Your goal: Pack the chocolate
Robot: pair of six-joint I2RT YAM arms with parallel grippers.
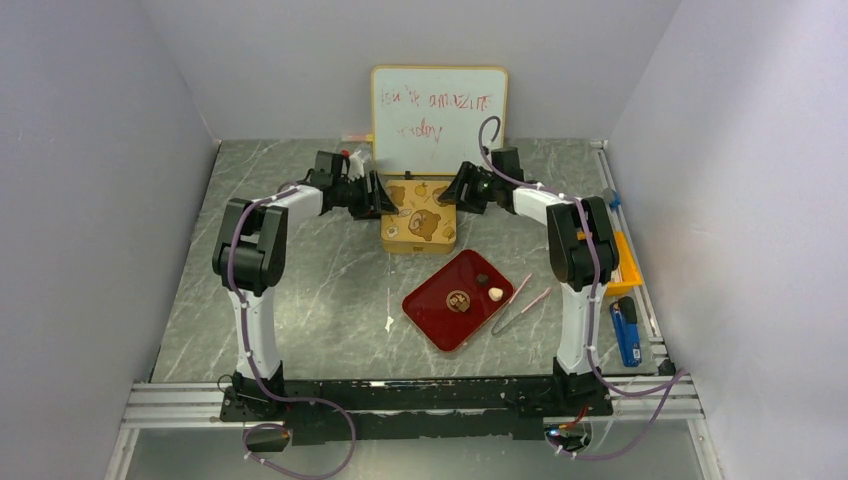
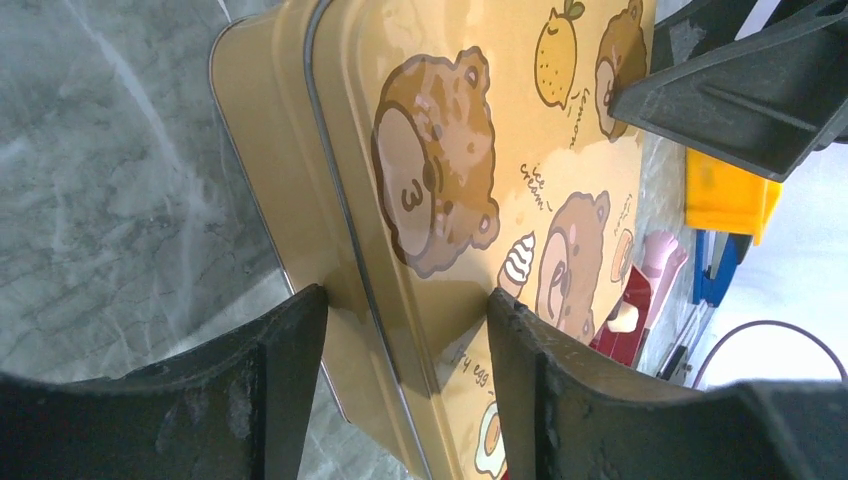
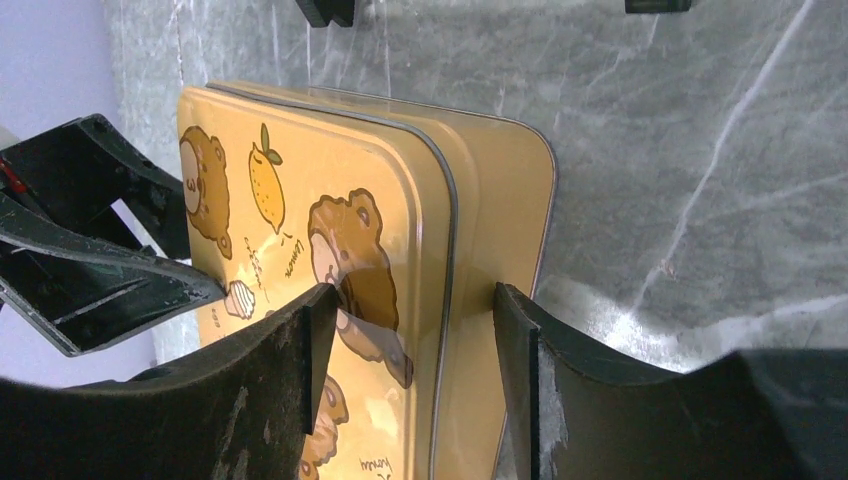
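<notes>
The closed yellow tin box (image 1: 418, 225), printed with bears, lies on the marble table between my grippers. My left gripper straddles the lid edge and seam at the box's left side, one finger on the printed top, the other on the side. My right gripper straddles the opposite edge in the same way, fingers at top and side; whether either grips firmly is unclear. A red tray (image 1: 430, 310) in front holds small pieces, dark (image 1: 482, 279), cream (image 1: 496, 294) and brown (image 1: 459, 302).
Pink-tipped tongs (image 1: 515, 315) lie right of the tray. A whiteboard (image 1: 439, 110) stands behind the box. A yellow bin (image 1: 625, 265) and blue tool (image 1: 628, 335) are at the right edge. The front-left table is mostly clear.
</notes>
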